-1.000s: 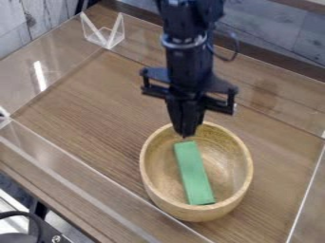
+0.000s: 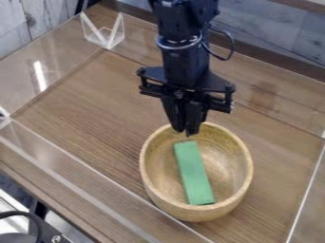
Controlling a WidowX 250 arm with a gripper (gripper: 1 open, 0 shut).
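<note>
A dark robot arm with a gripper (image 2: 188, 123) hangs from the top centre over the back rim of a round beige bowl (image 2: 159, 185). A green rectangular block (image 2: 196, 176) lies flat inside the bowl, below the gripper. Whether the fingers are open or shut is hard to tell.
The wooden tabletop (image 2: 83, 114) is clear on the left and right of the bowl. A clear V-shaped plastic piece (image 2: 105, 28) stands at the back left, and a dark cable lies at the bottom left corner.
The gripper is sharper in view now than a second ago. The bowl and green block look unchanged.
</note>
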